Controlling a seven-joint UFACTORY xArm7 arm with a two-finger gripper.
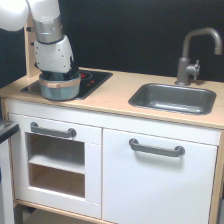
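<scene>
A grey-blue metal pot (60,91) stands on the black stovetop (95,80) at the left of the toy kitchen's counter. My gripper (62,74) points down at the pot from above, its dark fingers low over or inside the pot's opening. The pot's rim and the dark background hide the fingertips. I cannot tell whether the fingers are open or shut, or whether they touch the pot. What lies inside the pot is also hidden.
A metal sink (175,98) with a grey faucet (190,58) is set in the right of the wooden counter (118,92). Bare counter lies between stove and sink. Below are a white cabinet door (158,180) and a windowed oven door (52,130).
</scene>
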